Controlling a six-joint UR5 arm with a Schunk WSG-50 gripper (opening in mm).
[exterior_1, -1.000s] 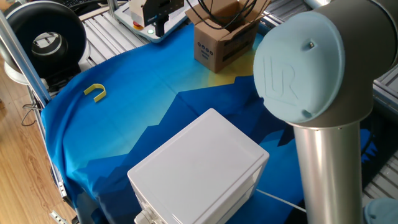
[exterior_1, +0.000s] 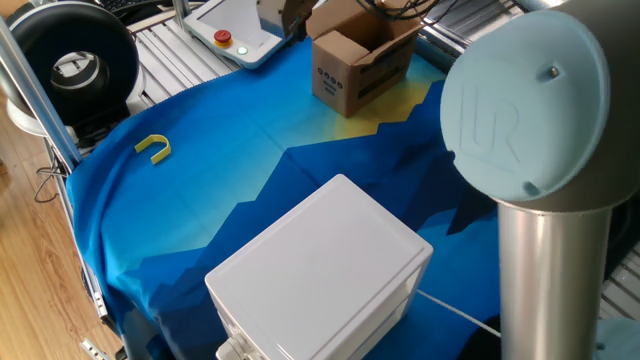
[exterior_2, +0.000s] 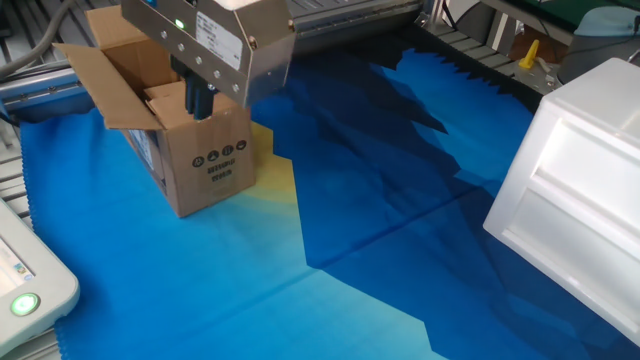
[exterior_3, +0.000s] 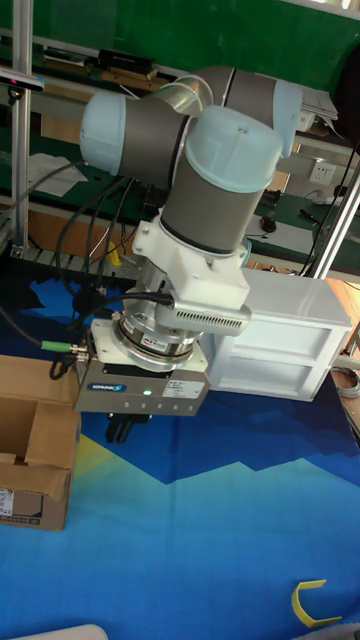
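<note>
My gripper (exterior_2: 199, 104) hangs point down near the open cardboard box (exterior_2: 212, 172), overlapping it in exterior view 2. In exterior view 3 the gripper (exterior_3: 124, 431) shows to the right of the cardboard box (exterior_3: 64, 493), above the blue cloth. Its dark fingers stand close together, shut, with nothing visible between them. A yellow curved hook (exterior_1: 156, 149) lies on the cloth at the left in exterior view 1, well apart from the gripper. The white drawer box (exterior_1: 320, 262) stands on the cloth, closed as far as shows. The cardboard box's inside is mostly hidden.
A teach pendant (exterior_1: 232, 30) with a red stop button lies at the table's back edge. Black cables (exterior_3: 87, 279) hang along the arm. Between the hook and the white box the blue cloth (exterior_1: 228, 170) is bare.
In exterior view 1 the gripper has moved up and right, from over the pendant toward the cardboard box, mostly leaving the frame. The arm's elbow has shifted right. The hook and boxes have not moved.
</note>
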